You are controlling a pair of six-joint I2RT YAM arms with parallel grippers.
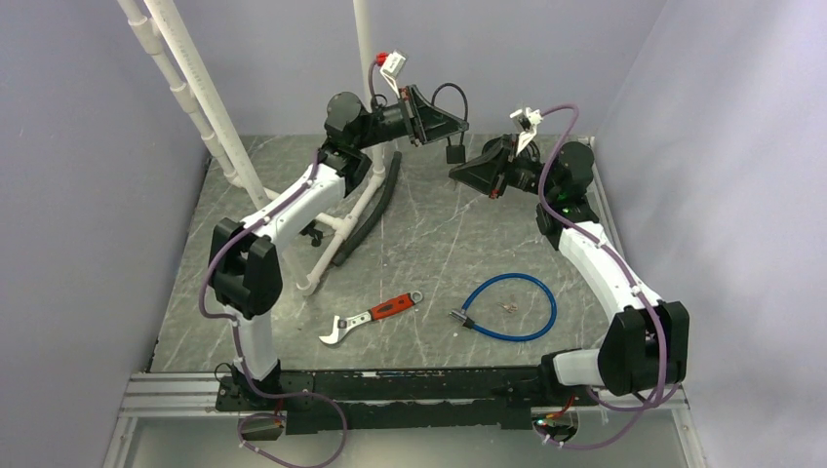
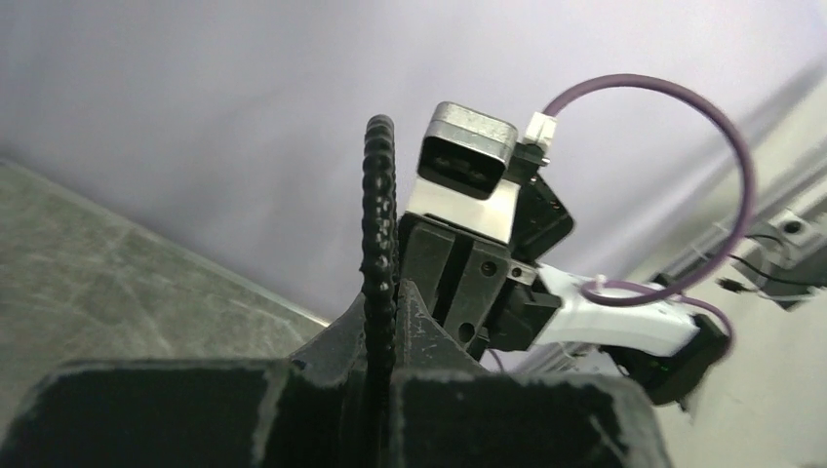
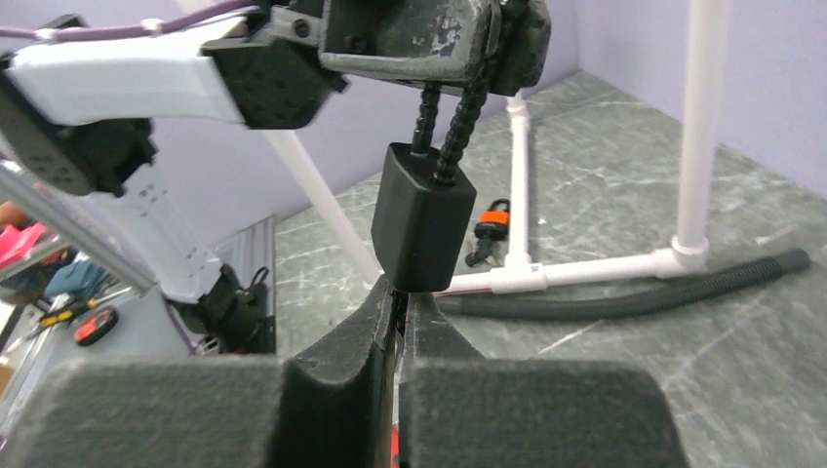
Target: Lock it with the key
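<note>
A black padlock (image 1: 455,154) hangs between the two arms. My left gripper (image 1: 463,126) is shut on its shackle, which loops above the fingers; in the left wrist view the ribbed shackle (image 2: 378,214) rises past them. From the right wrist view, the two shackle legs (image 3: 458,132) run down from the left gripper into the padlock body (image 3: 421,219). My right gripper is shut, with its tips just under the body's lower end. No key can be made out between these fingers, and the padlock's underside is hidden.
A red-handled adjustable wrench (image 1: 371,318) and a blue cable lock (image 1: 554,307) lie on the grey floor, with small metal pieces (image 1: 509,308) inside the cable's loop. White pipes (image 1: 336,239) and a dark hose (image 1: 366,224) stand behind left. Mid-floor is clear.
</note>
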